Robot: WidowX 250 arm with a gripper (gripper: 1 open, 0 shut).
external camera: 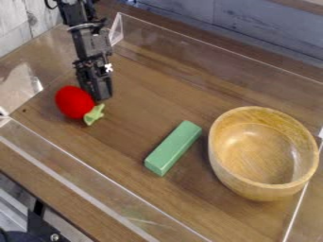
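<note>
A red round object with a green stem (75, 100), like a toy vegetable, lies on the wooden table at the left. The black gripper (93, 85) is low just above and behind it, at its upper right side. Its fingers are small and dark, and I cannot tell whether they touch the red object or how far apart they stand.
A green block (173, 147) lies at the middle right, beside a large wooden bowl (262, 175). The back of the table (202, 57) is clear, with a grey wall behind it.
</note>
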